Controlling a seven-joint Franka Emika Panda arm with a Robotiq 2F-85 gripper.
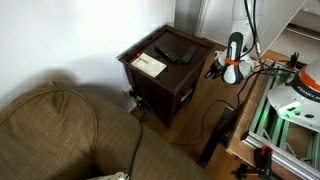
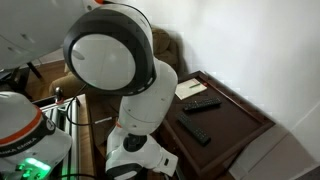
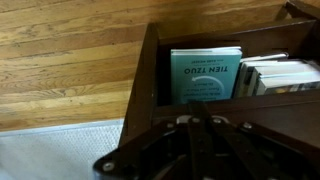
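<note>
A dark brown side table stands against the wall. My gripper is low beside its right side, close to the wood. In the wrist view the gripper is shut, and nothing shows between its fingers. It sits at the edge of a dark wooden compartment holding a teal book and several pale books. Whether that compartment is a drawer or a shelf I cannot tell. The second exterior view hides the fingertips behind the arm.
On the tabletop lie a notepad, a remote and another dark remote. A brown couch fills the left front. Bare wooden floor lies between couch and robot stand, with cables across it.
</note>
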